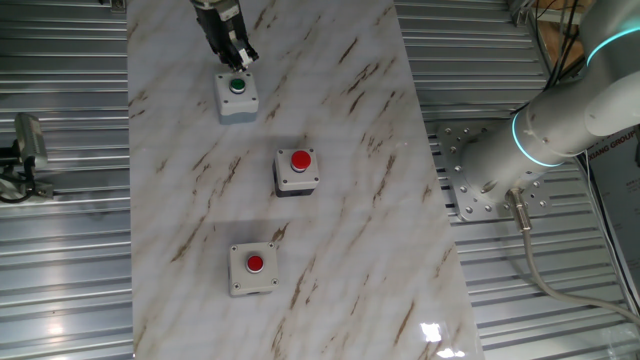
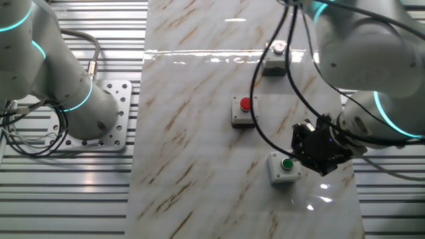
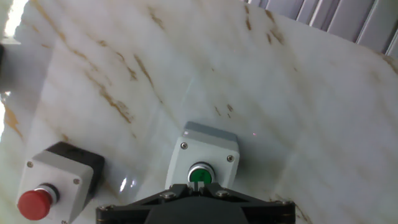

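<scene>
A pale box with a green button [image 1: 237, 86] lies on the marbled table, towards the top in exterior view 1. My gripper [image 1: 240, 66] is just beside that button, its fingertips over the box's edge. In the wrist view, the black fingers meet at the bottom centre, so the gripper looks shut, with nothing visible between them. The tips overlap the lower edge of the green button [image 3: 201, 173] there; whether they touch it I cannot tell. Exterior view 2 has the dark gripper [image 2: 297, 155] close to the green button [image 2: 287, 163] on its right side.
A box with a raised red button [image 1: 301, 160] sits mid-table, and another box with a red button [image 1: 255, 264] lies farther down. Bare marbled table [image 1: 360, 250] surrounds them. Cables [image 2: 257, 86] loop from the arm in exterior view 2.
</scene>
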